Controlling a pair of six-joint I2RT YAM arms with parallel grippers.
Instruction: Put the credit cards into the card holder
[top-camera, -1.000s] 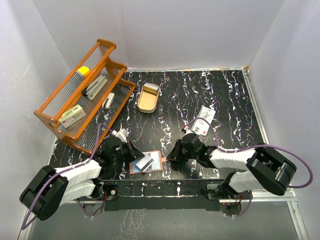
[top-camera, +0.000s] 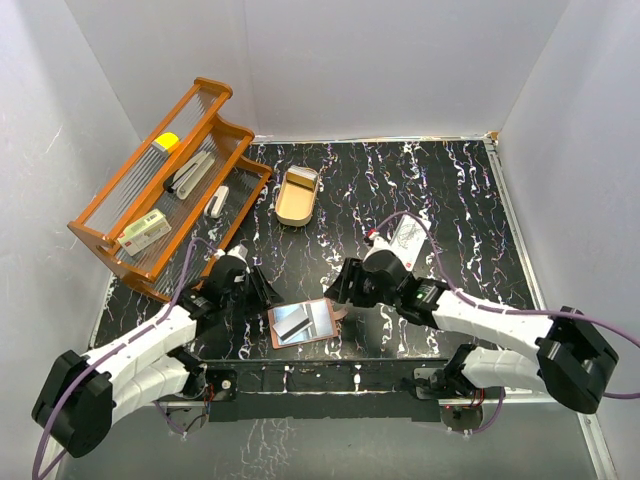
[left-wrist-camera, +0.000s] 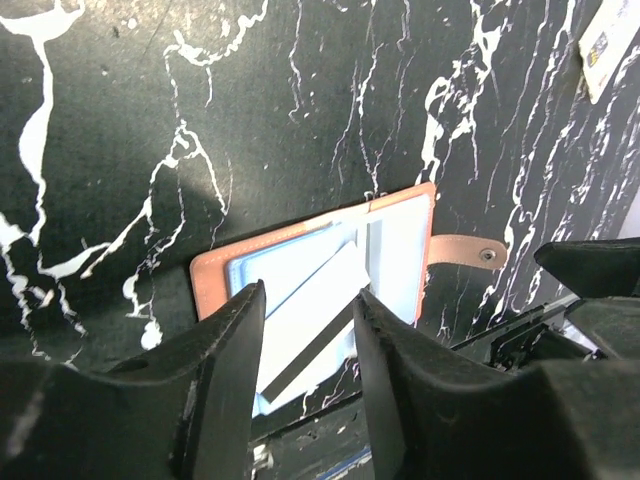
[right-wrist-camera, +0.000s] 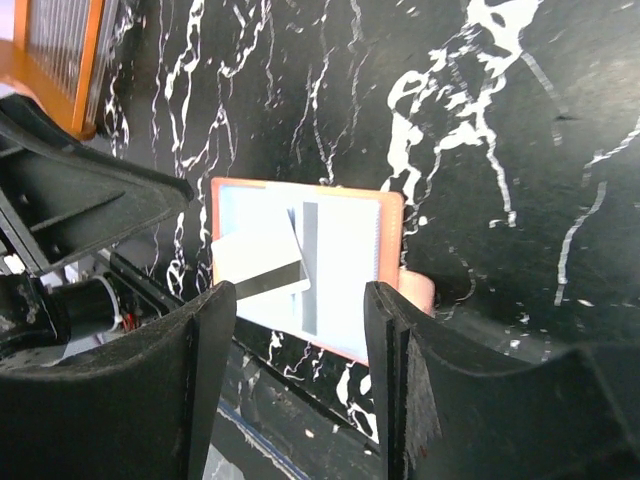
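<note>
The card holder (top-camera: 326, 331) lies open and flat near the table's front edge, tan-rimmed with pale blue inside. A white card with a dark stripe (left-wrist-camera: 318, 310) sits slantwise over its left half; how much of it is tucked into a pocket cannot be told. On the right the holder's snap strap (left-wrist-camera: 466, 251) sticks out. My left gripper (top-camera: 270, 283) is partly open above the holder's left side, with no card gripped between its fingers. My right gripper hovers over the right side, its fingers apart and empty.
A white printed card or paper (top-camera: 408, 241) lies behind the right arm. The wooden rack (top-camera: 190, 180) with a stapler and boxes fills the back left, and a tan box (top-camera: 297, 196) stands at the back. The table's middle is clear.
The card has turned a little and the holder has shifted slightly right. My left fingers have spread off the card; my right gripper has let go of the strap and moved back and up.
</note>
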